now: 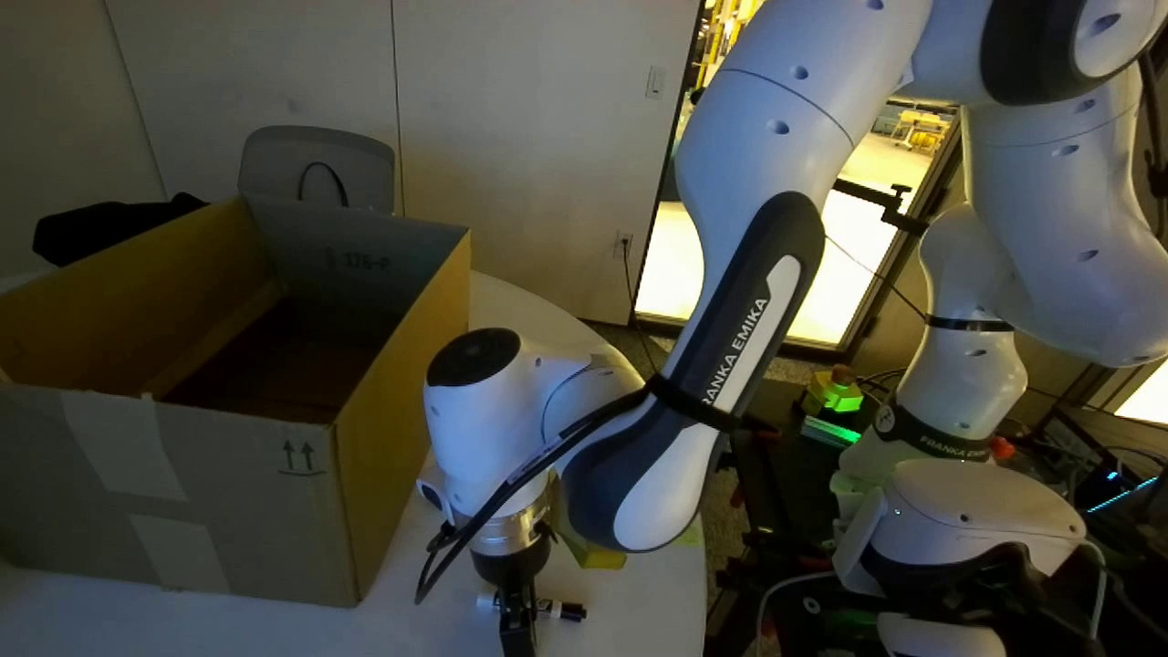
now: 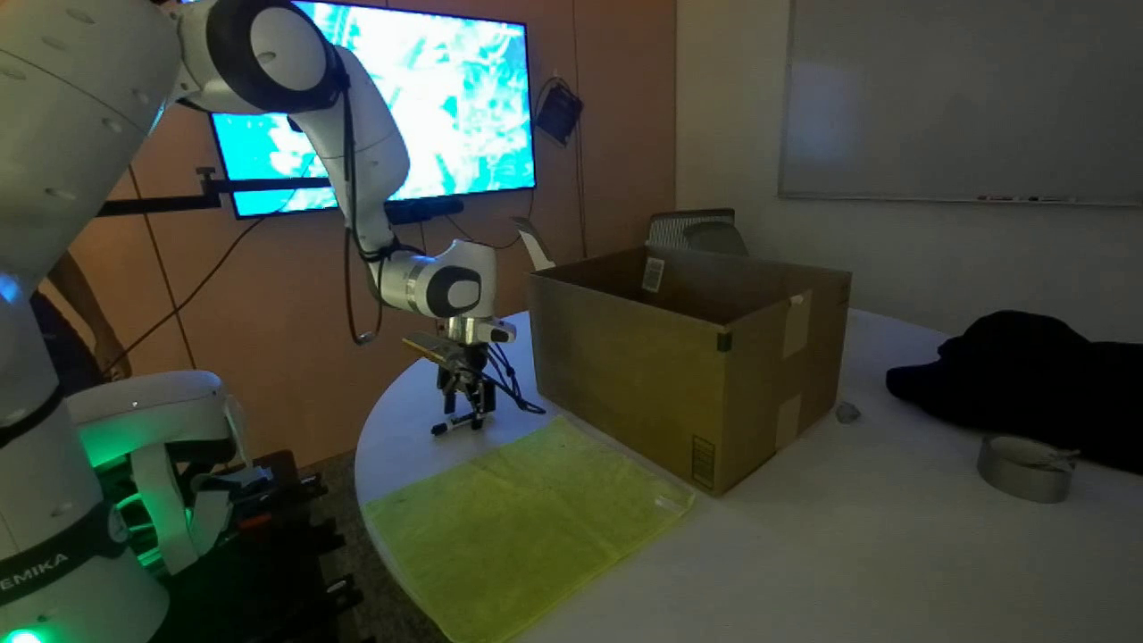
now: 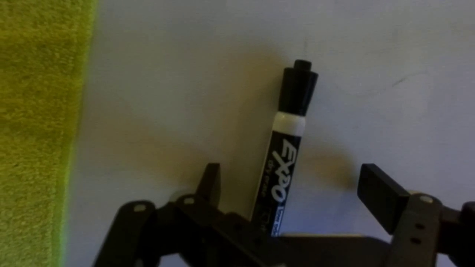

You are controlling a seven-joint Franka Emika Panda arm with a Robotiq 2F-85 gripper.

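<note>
A black-and-white Expo marker [image 3: 280, 164] lies on the white table in the wrist view, its black cap toward the top. My gripper is open, one finger on either side of the marker with space between each pad and the marker. Its lower end is hidden behind the gripper body. In exterior view 1 the marker [image 1: 565, 610] crosses behind the gripper [image 1: 519, 644] close to the tabletop. From exterior view 2, the gripper [image 2: 467, 416] stands low over the marker near the table's edge.
A large open cardboard box [image 2: 632, 370] stands beside the arm. The yellow-green cloth [image 2: 525, 525] lies flat next to the marker. A roll of tape [image 2: 1025, 470] and a black cloth item [image 2: 1029, 375] rest across the table. Bare table surrounds the marker.
</note>
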